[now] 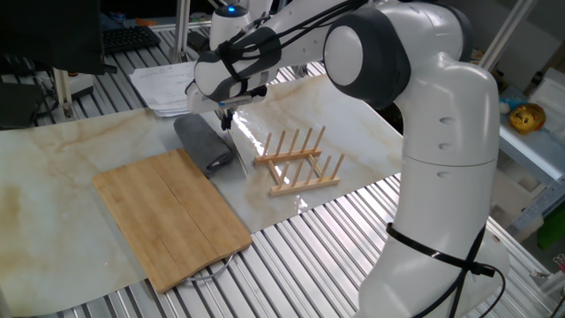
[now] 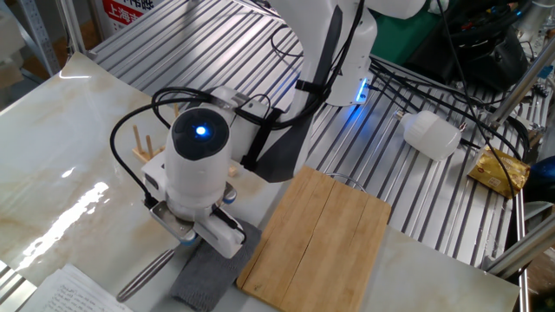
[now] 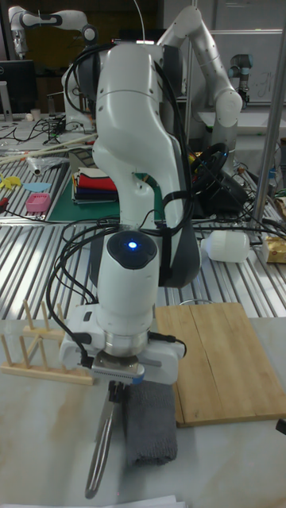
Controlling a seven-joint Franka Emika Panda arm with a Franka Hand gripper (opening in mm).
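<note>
A thin, silvery plate-like object hangs on edge below my gripper. Its upper end is between the fingers, which look shut on it. Its silvery edge also shows in exterior view 2, where the arm covers the fingertips. A wooden rack with upright pegs stands on the marbled tabletop, to the right of the gripper in exterior view 1. The folded dark grey cloth lies just beside the held object; whether they touch, I cannot tell.
A wooden board lies beside the cloth. Papers rest at the tabletop's far edge. Bare marbled surface spreads left of the board, with slatted metal table in front.
</note>
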